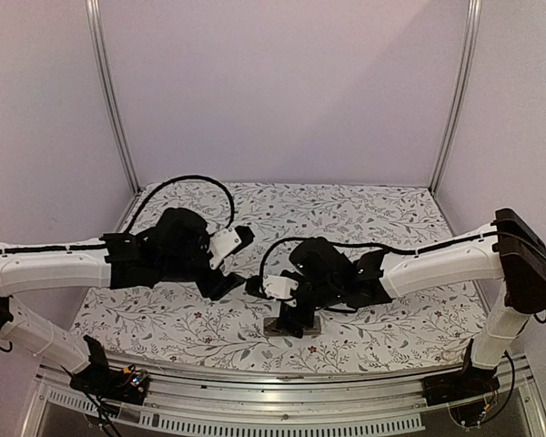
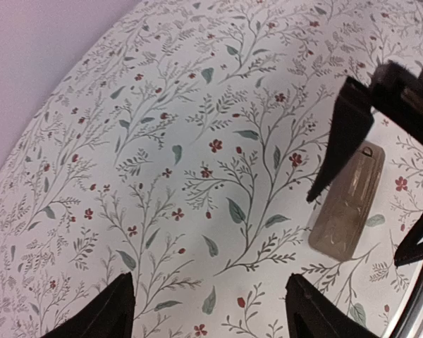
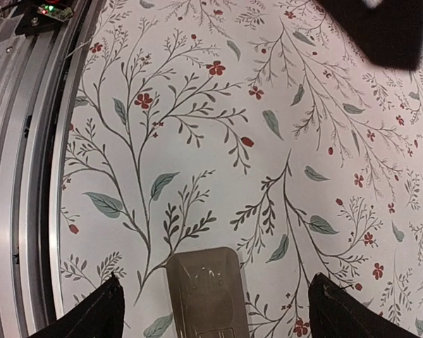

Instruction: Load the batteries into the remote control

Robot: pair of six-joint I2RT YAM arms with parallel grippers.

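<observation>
The grey-brown remote control [image 1: 275, 328] lies near the table's front edge, partly under my right gripper [image 1: 289, 319]. In the left wrist view, the remote [image 2: 345, 211] lies at the right, behind the other gripper's dark fingers [image 2: 345, 120]. My left gripper [image 1: 224, 286] is raised to the left of it, fingers apart, with nothing visible between them [image 2: 211, 310]. In the right wrist view, the remote [image 3: 206, 289] lies between the open fingers of my right gripper. I cannot make out any loose batteries.
The patterned table [image 1: 200, 332] is clear behind both arms. A metal rail [image 3: 10, 211] runs along the front edge. Pale walls enclose the sides and back.
</observation>
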